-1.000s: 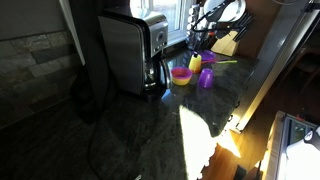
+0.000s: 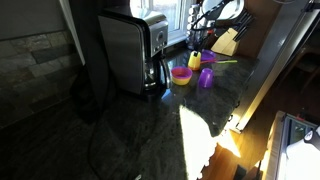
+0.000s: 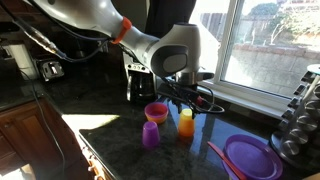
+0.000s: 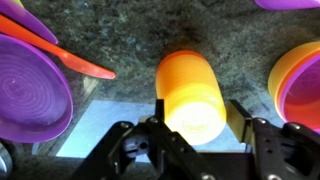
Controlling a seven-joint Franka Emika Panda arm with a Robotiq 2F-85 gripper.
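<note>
A yellow-and-orange cup (image 4: 188, 85), perhaps two nested cups, stands upright on the dark counter. My gripper is over it, with one finger on each side of the cup's upper end in the wrist view. The fingers are spread about as wide as the cup; whether they press on it cannot be told. In exterior view 2 the gripper (image 3: 187, 103) is just above the same cup (image 3: 186, 124). A purple cup (image 3: 151, 135) and a pink-and-yellow bowl stack (image 3: 157, 115) sit to its left there.
A purple plate (image 3: 248, 157) with a red utensil (image 3: 232, 165) across it lies on the other side. A coffee maker (image 2: 140, 50) stands near the bowls. Window and sill are behind the arm; a spice rack (image 3: 297, 125) is at the right. Much of the counter (image 2: 130, 130) is clear.
</note>
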